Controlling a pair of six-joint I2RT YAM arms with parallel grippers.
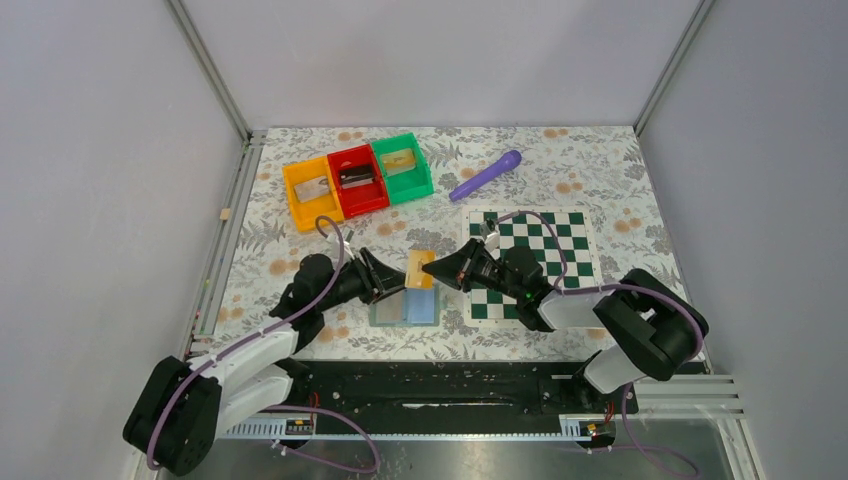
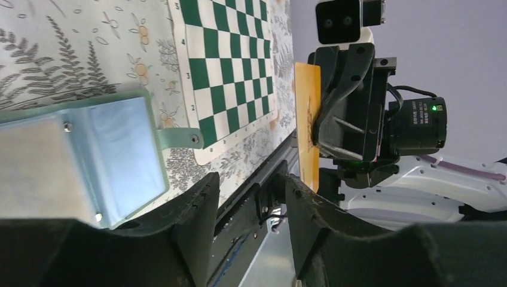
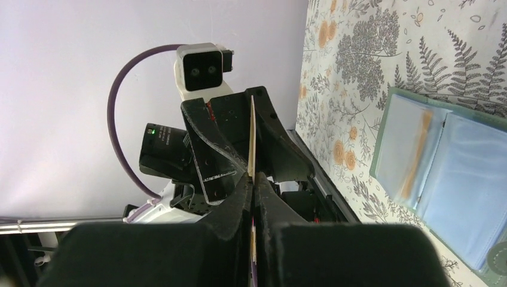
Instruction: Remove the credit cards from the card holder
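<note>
An orange card (image 1: 419,269) is pinched upright at its edge by my right gripper (image 1: 432,268), above the table; in the right wrist view the card (image 3: 252,134) appears edge-on between the closed fingertips. My left gripper (image 1: 394,277) stands open on the card's other side, its fingers empty; in the left wrist view the card (image 2: 308,107) is beyond the right finger. Below both lies the card holder (image 1: 424,312), spread flat, with clear bluish pockets and a strap (image 2: 179,138). An orange streak (image 3: 417,155) shows in one pocket; whether card or reflection, I cannot tell.
Yellow (image 1: 328,218), red (image 1: 374,200) and green (image 1: 417,187) boxes stand joined at the back left, each with a card-like item inside. A purple microphone (image 1: 486,176) lies at the back. The green-and-white checkered board (image 1: 576,243) lies under the right arm.
</note>
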